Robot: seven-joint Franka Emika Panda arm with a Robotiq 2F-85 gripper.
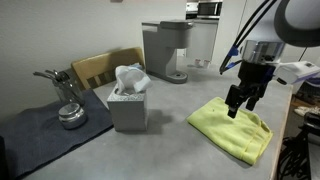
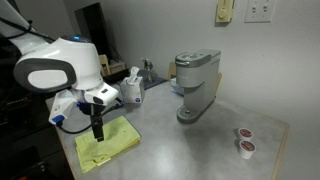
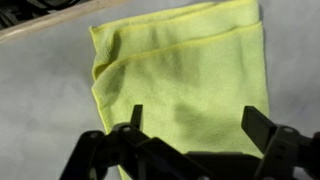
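A yellow-green cloth (image 1: pixel 228 132) lies flat on the grey table, with a folded edge along one side in the wrist view. Over that cloth (image 3: pixel 190 85) hangs my gripper, its two dark fingers wide apart and nothing between them. In exterior view 1 the gripper (image 1: pixel 242 108) points down above the cloth's far right part. The second exterior view has the arm's white wrist above the cloth (image 2: pixel 108 142), and a small gap seems to lie between fingertips and fabric.
A grey tissue box (image 1: pixel 128 109) stands left of the cloth. Behind are a coffee machine (image 1: pixel 166 50) and a wooden chair (image 1: pixel 97 68). Metal pots (image 1: pixel 70 100) rest on a dark mat (image 1: pixel 45 132). Small cups (image 2: pixel 246 148) sit at the table's far side. The middle table is clear.
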